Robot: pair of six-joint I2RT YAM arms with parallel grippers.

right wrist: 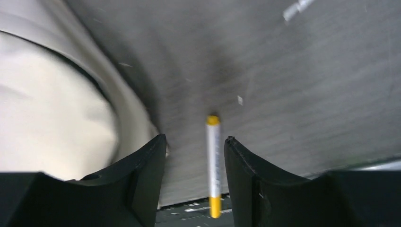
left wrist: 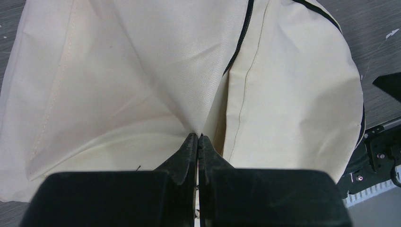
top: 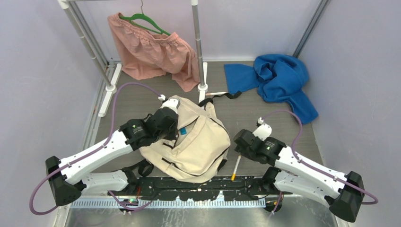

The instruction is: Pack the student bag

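Note:
The cream backpack [top: 189, 151] lies on the floor, a blue item [top: 183, 131] showing in its opening. My left gripper is shut on a fold of the bag's fabric. My right gripper is part open, with nothing between its fingers, above a white-and-yellow marker [right wrist: 213, 161] lying beside the bag's right side. The right wrist view is blurred.
A blue cloth [top: 279, 78] lies at the back right. Pink shorts [top: 151, 52] hang on a green hanger at the back left, beside the rack posts. Bare floor surrounds the marker to the right.

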